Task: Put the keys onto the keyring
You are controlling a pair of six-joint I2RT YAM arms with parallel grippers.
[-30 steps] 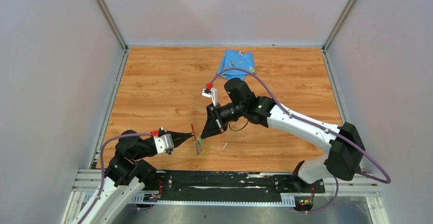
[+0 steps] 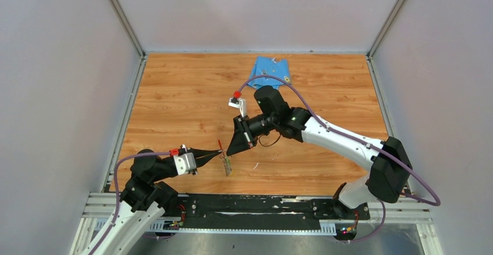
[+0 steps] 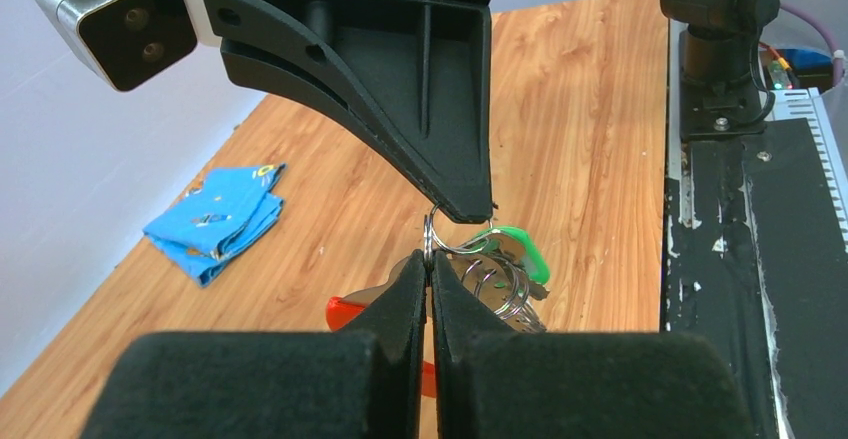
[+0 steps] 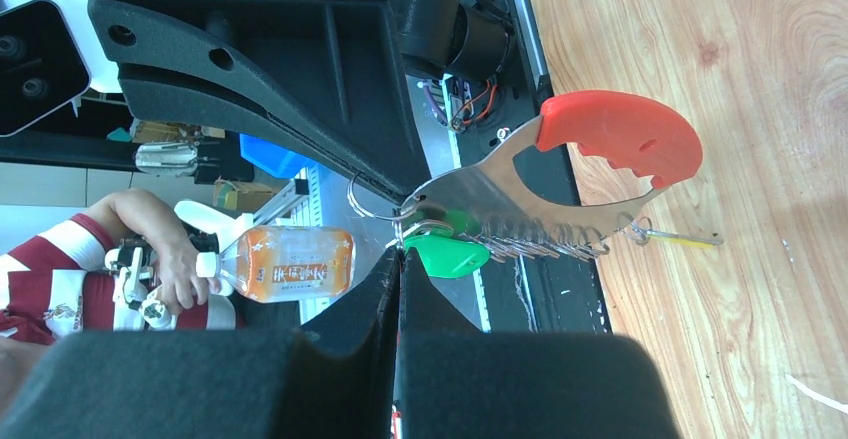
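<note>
In the middle of the top view my two grippers meet tip to tip. My left gripper is shut, with a thin wire keyring (image 3: 430, 229) rising edge-on from its fingertips. Opposite it, my right gripper is shut too, a thin metal ring (image 4: 399, 231) running into its tips. Around the tips hang a flat metal piece with a red handle (image 4: 625, 129), a green-headed key (image 4: 447, 256) and several small wire loops (image 4: 545, 239). Which loop passes through which I cannot tell.
A folded blue cloth (image 2: 270, 72) lies at the back of the table. A small white scrap (image 2: 256, 165) lies right of the grippers. Most of the wooden table (image 2: 174, 104) is clear. In the right wrist view, a person with an orange bottle (image 4: 300, 262) appears beyond the table.
My right gripper has shifted slightly left, closer to the left tips, and the green part below it has moved a little. The left arm looks still.
</note>
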